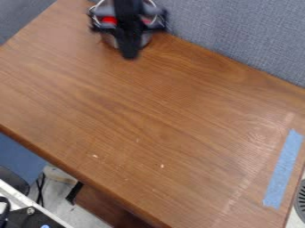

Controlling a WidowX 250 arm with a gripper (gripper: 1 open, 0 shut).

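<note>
My gripper (pixel 128 44) is at the top of the view, blurred, in front of a steel pot (pixel 105 37) near the back edge of the wooden table (pixel 155 125). It covers much of the pot. A bit of red (pixel 106 20) shows inside the pot behind it. The blur hides whether the fingers are open or shut.
A strip of blue tape (pixel 281 167) lies along the right of the table. A grey padded surface (pixel 238 36) borders the back. The middle and front of the table are clear. Cables show off the table at the lower left.
</note>
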